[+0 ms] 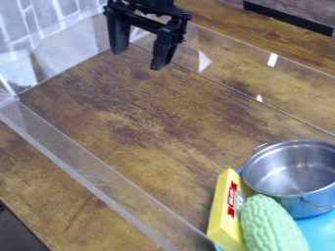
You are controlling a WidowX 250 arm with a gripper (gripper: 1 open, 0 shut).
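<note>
My black gripper (pixel 140 41) hangs at the top centre-left over a wooden surface (pixel 131 118), its two dark fingers spread apart with nothing seen between them. At the lower right are a steel pot (pixel 295 186), a yellow box (pixel 225 216) with a red label and a green textured object (pixel 269 230), all well away from the gripper.
Clear plastic panels (pixel 92 181) run along the left and back around the wooden surface. The middle of the wood is bare. A blue surface shows under the items at the lower right.
</note>
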